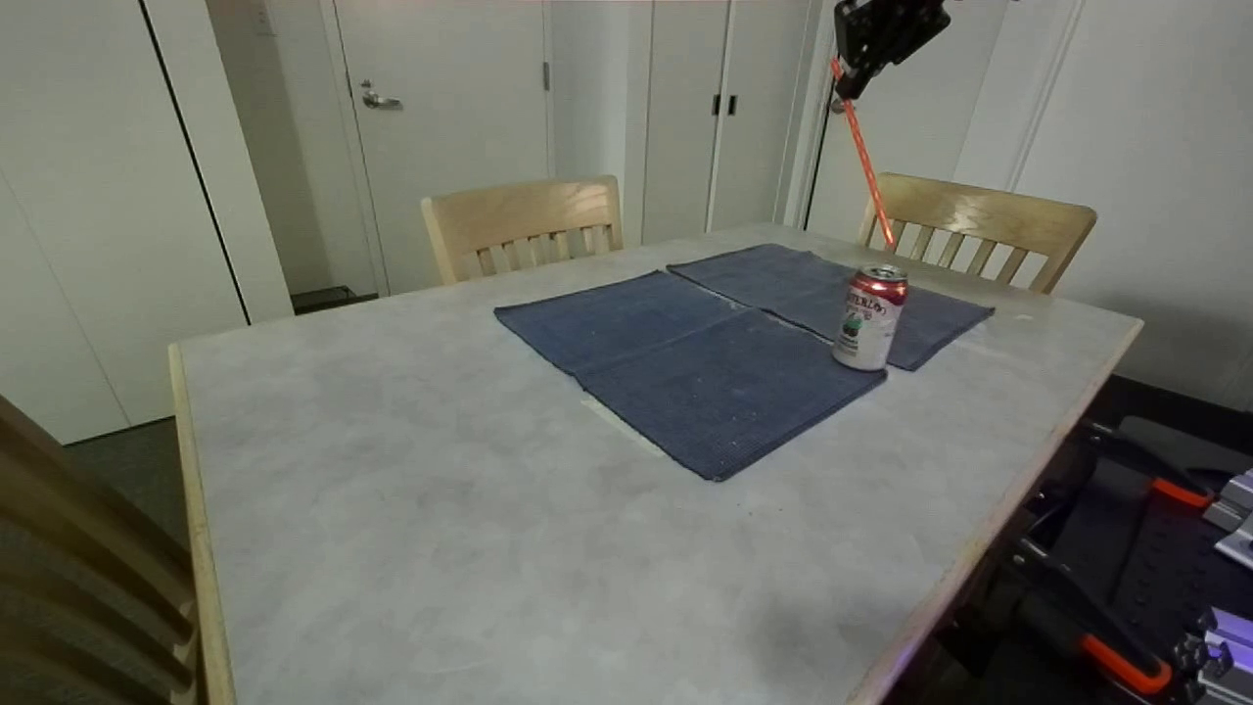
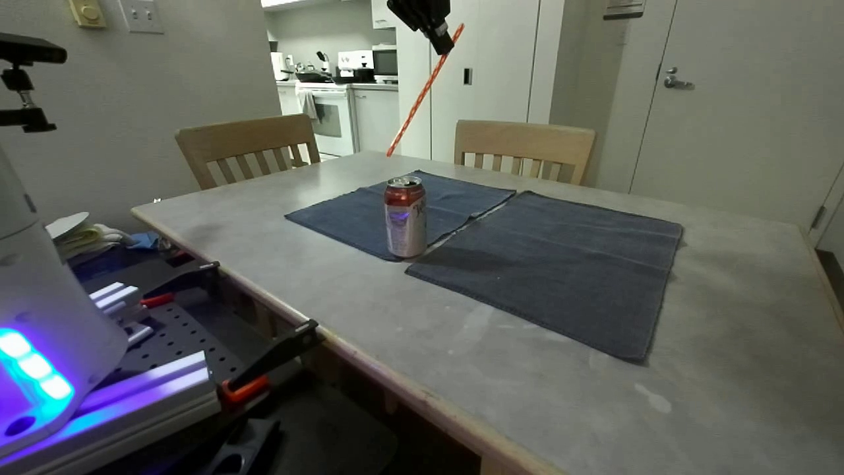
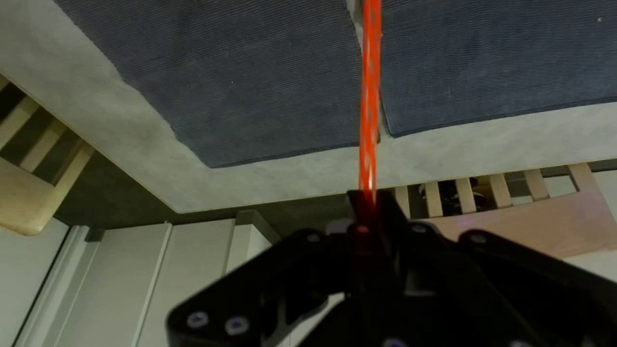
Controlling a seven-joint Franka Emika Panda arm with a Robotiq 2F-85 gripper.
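Observation:
My black gripper [image 1: 848, 89] is high above the far part of the table, shut on an orange-red patterned straw [image 1: 866, 159]. In exterior view 2 the straw [image 2: 419, 99] slants down to the left from the gripper [image 2: 444, 49], its lower end in the air. The wrist view has the straw [image 3: 370, 98] running upward from the fingertips. A red and white drink can [image 1: 870, 319] stands upright at the inner edges of the two blue cloths. The straw's lower end appears above the can [image 2: 405, 218] and apart from it. The wrist view does not include the can.
Two blue cloths, one nearer [image 1: 728, 399] and one farther [image 1: 764, 272], lie flat side by side on the grey table [image 1: 411, 517]. Wooden chairs [image 2: 526, 141] stand at its edges. Much of the tabletop is bare.

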